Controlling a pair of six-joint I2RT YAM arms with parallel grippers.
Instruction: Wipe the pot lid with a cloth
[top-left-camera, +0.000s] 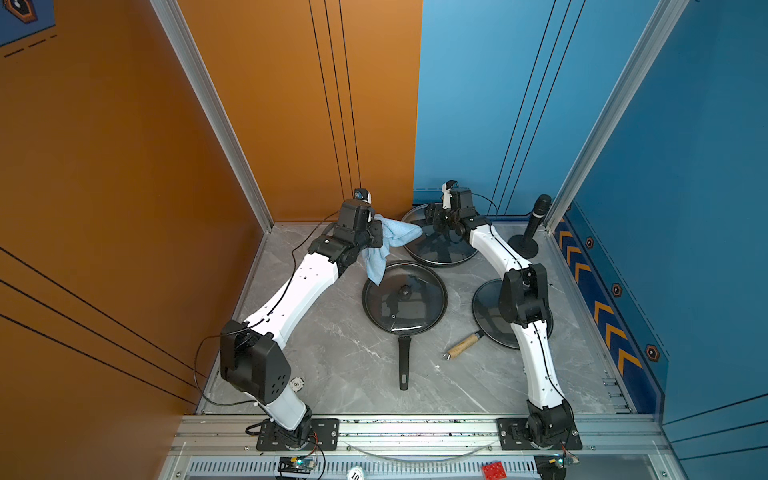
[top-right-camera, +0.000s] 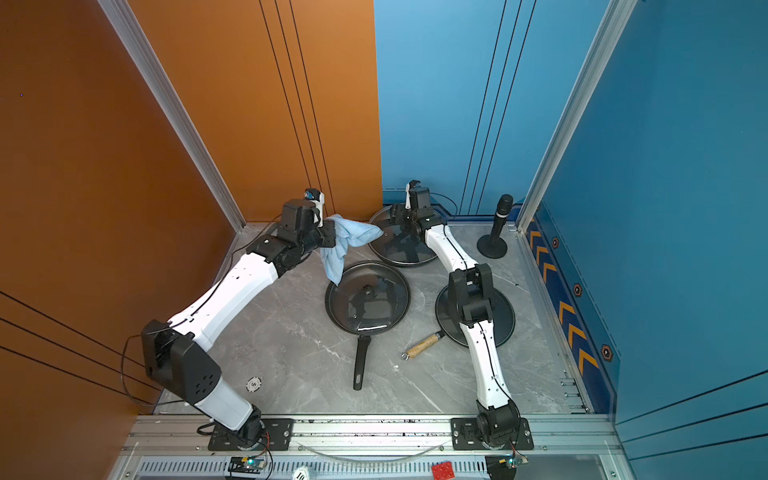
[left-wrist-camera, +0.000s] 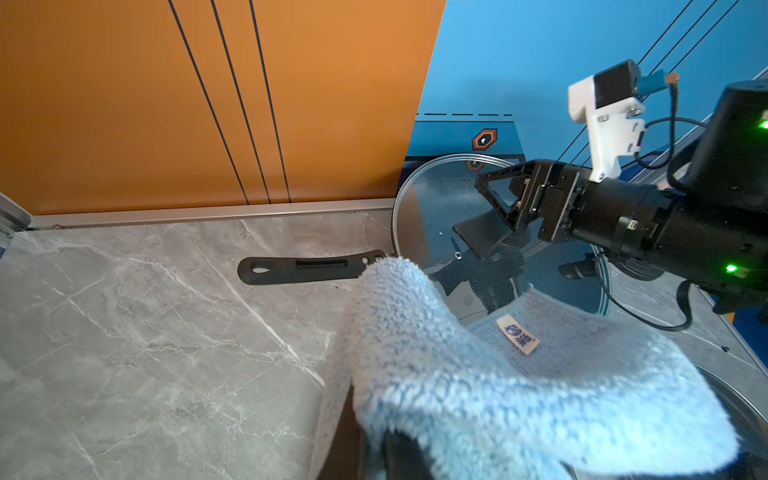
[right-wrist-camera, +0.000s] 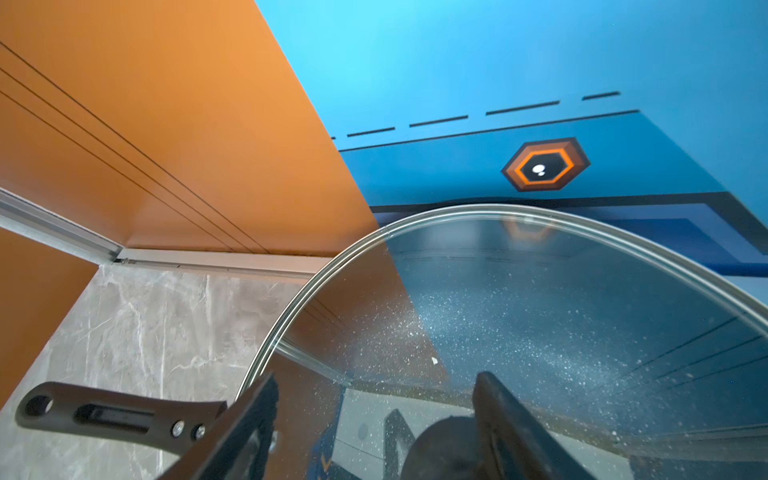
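Observation:
The far pan's glass lid (top-left-camera: 441, 254), seen close in the right wrist view, has a steel rim and whitish specks over the glass (right-wrist-camera: 512, 320). My right gripper (top-left-camera: 434, 214) is over this lid, its fingers part open. In the right wrist view the dark lid knob (right-wrist-camera: 444, 452) shows between its blurred fingers, nearer the right one; I cannot tell if they touch. My left gripper (top-left-camera: 377, 232) is shut on a light blue cloth (top-left-camera: 396, 233), which hangs down left of the lid and hides most of the fingertips in the left wrist view.
A lidded pan (top-left-camera: 404, 300) stands in the middle, its black handle toward the front. At right, another lidded pan (top-left-camera: 492, 316) with a wooden handle lies under the right arm. A black upright stand (top-left-camera: 534, 228) is at the back right. The left front counter is clear.

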